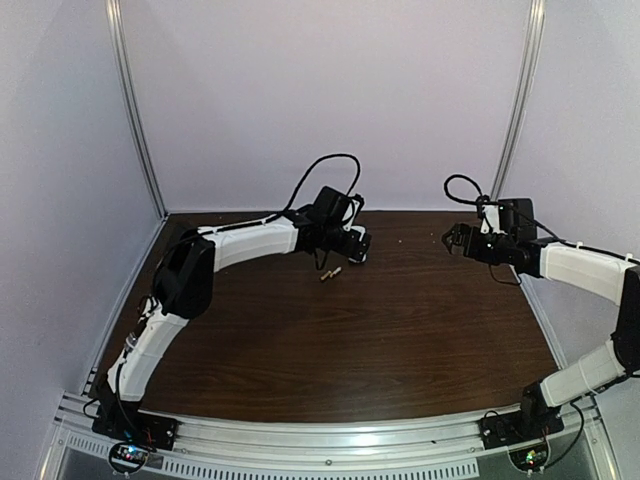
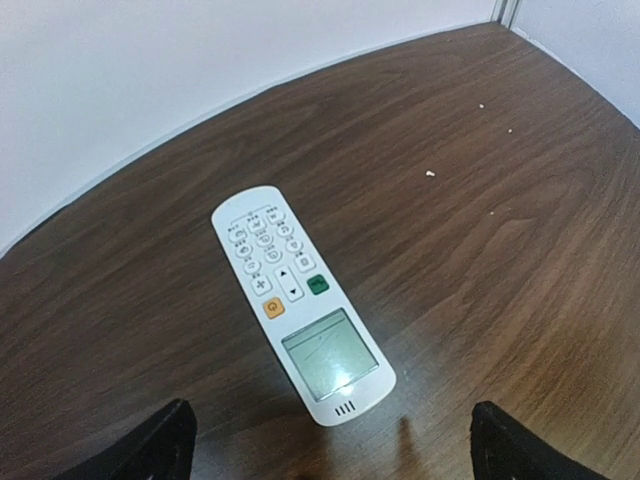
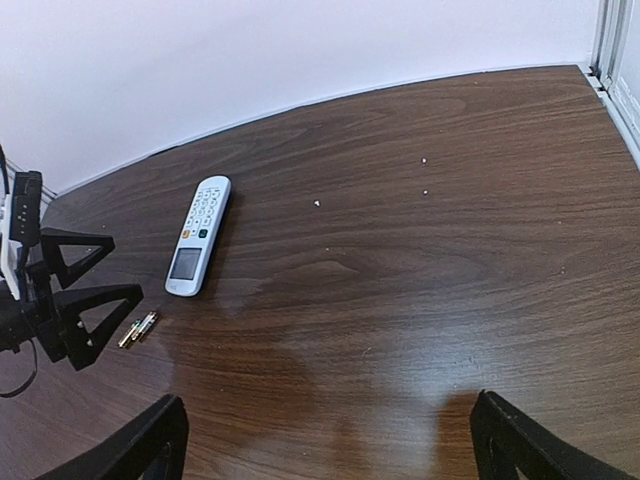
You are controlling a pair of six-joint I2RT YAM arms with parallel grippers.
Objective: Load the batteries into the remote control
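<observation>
A white remote control lies face up on the dark wood table, buttons and screen showing. In the top view my left gripper is over it and mostly hides it; in the left wrist view it sits open, the remote below and beyond its fingertips. Two small batteries lie side by side near the remote, also seen as batteries from above. My right gripper stands open above the right side of the table, empty.
The table has wide clear room in front and on the right. White walls with metal rails bound it at back and sides; a few tiny white specks lie right of the remote.
</observation>
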